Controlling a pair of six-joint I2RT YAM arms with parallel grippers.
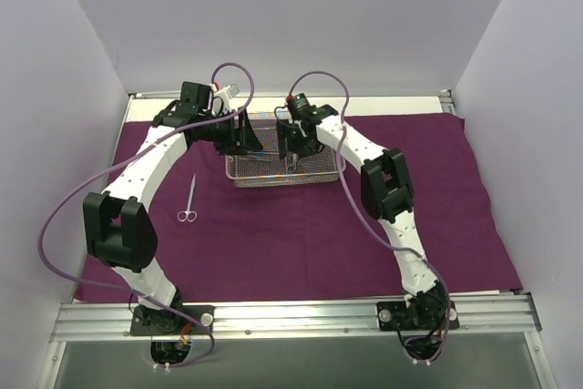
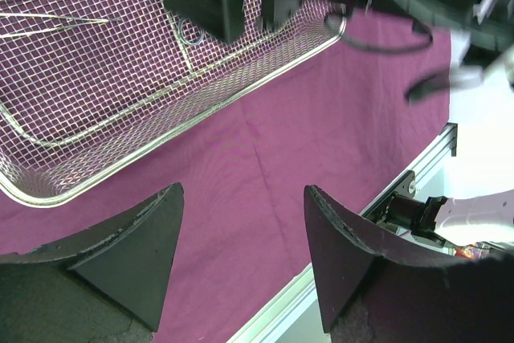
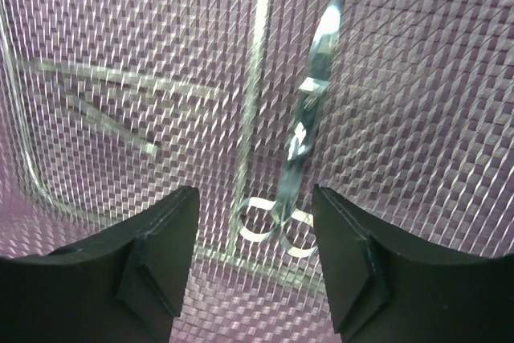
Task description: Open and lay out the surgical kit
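Observation:
A wire mesh basket (image 1: 282,179) stands on the purple cloth at the back middle. Scissors (image 3: 295,146) lie flat on its mesh floor, ring handles toward the front wall. Over them my right gripper is open; the rings appear in its gap, and nothing looks clamped. Thin metal instruments (image 2: 56,27) rest in the basket's left part. At the basket's left side hangs my left gripper (image 1: 239,141), open and empty, with only cloth showing between its fingers. Another pair of scissors (image 1: 189,198) lies on the cloth at the left.
The purple cloth (image 1: 291,243) is bare in front of the basket and across the right side. Grey walls (image 1: 515,134) bound the table. Both arms reach in from the front, and the right gripper partly covers the basket from above.

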